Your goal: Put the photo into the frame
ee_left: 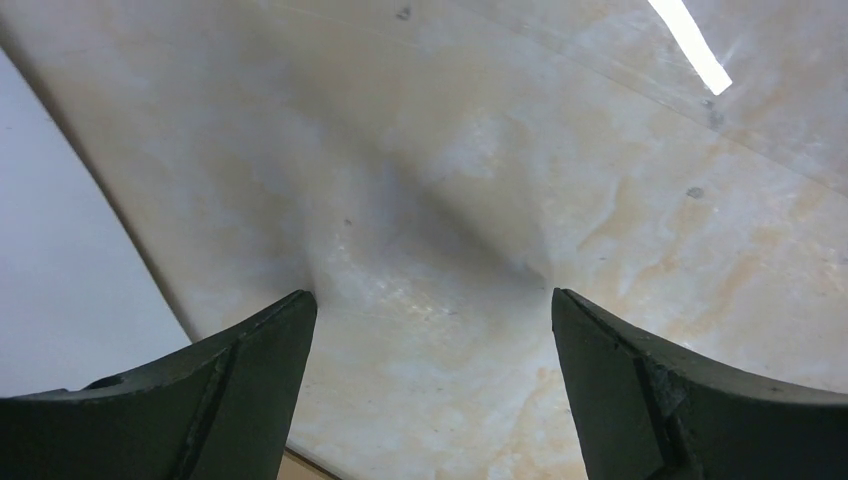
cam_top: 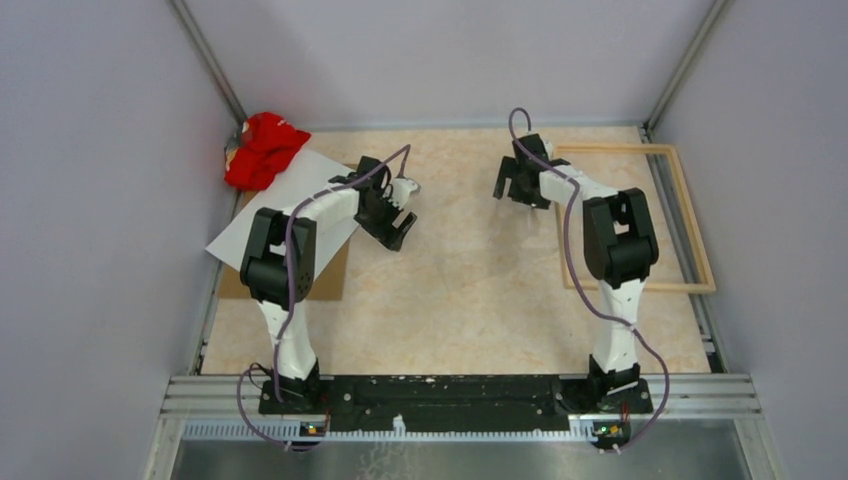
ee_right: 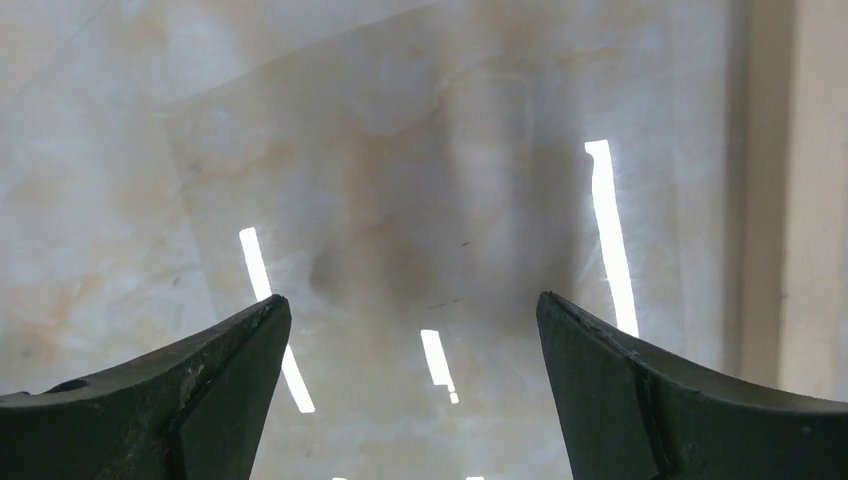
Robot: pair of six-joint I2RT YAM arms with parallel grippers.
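A light wooden frame (cam_top: 695, 220) lies flat at the right of the table, its left bar partly hidden under the right arm. On the left, a large white sheet (cam_top: 283, 205), perhaps the photo face down, rests at an angle over a brown board (cam_top: 327, 285). My left gripper (cam_top: 404, 232) hangs open just right of the sheet, over bare table; the sheet's edge (ee_left: 60, 250) shows left of its fingers. My right gripper (cam_top: 503, 178) is open too, left of the frame, whose bar (ee_right: 790, 200) runs along the right side of its wrist view.
A red cloth (cam_top: 265, 150) is bunched at the back left corner, touching the sheet. Between the two arms the table (cam_top: 470, 300) is clear. Purple cables trail along both arms.
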